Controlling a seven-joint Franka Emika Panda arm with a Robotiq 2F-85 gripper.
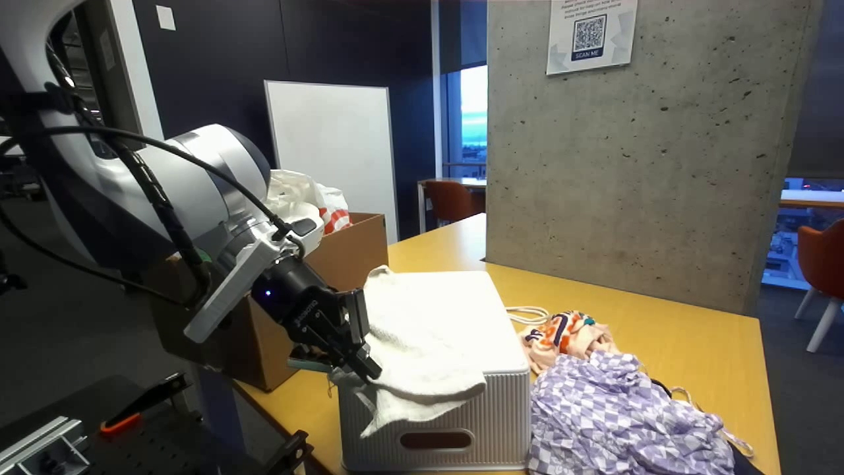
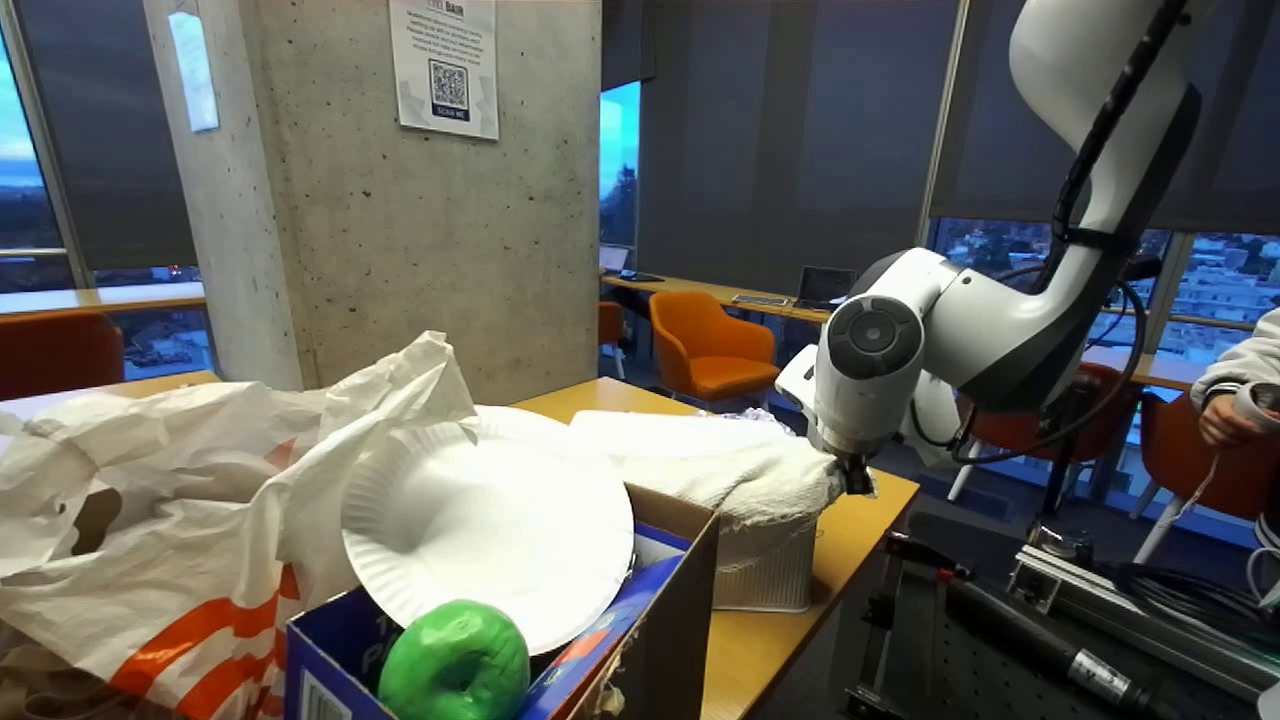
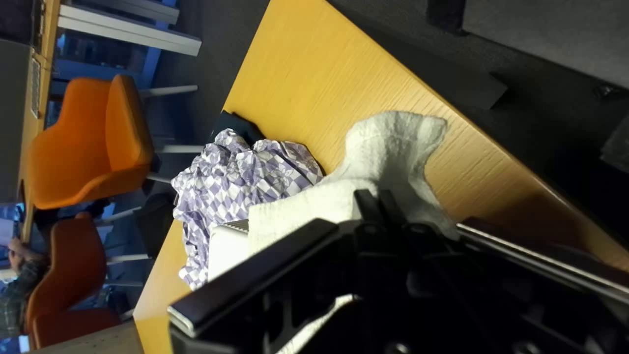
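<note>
A white towel lies draped over the left part of the pale ribbed box, one corner hanging down its front. At the box's left edge my gripper points down and to the right, shut on a fold of the towel. In the wrist view, the two dark fingertips of the gripper stand close together against the towel; the pinched cloth itself is mostly hidden. From the other side, the towel reaches up to the gripper at the near edge of the box.
Right of the box lie a purple checkered cloth and a peach patterned cloth. A cardboard box with bags and plates stands behind the arm. The table is clear at the back right.
</note>
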